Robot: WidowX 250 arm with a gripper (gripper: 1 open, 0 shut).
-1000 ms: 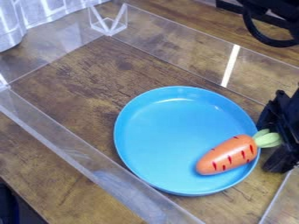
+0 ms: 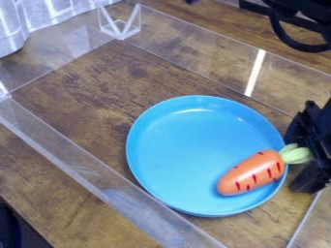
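Note:
An orange toy carrot (image 2: 250,174) with dark stripes and a pale green top lies on the right side of a light blue plate (image 2: 175,145), its leaves reaching over the rim. My gripper (image 2: 308,145) is a dark shape at the right edge, beside the carrot's top and partly out of frame; whether its fingers are open or shut does not show.
Clear plastic walls (image 2: 119,23) border the wooden surface (image 2: 91,87) round the plate. The board's left part is bare. A white cloth (image 2: 11,19) lies at the top left, and a black cable hangs at the top right.

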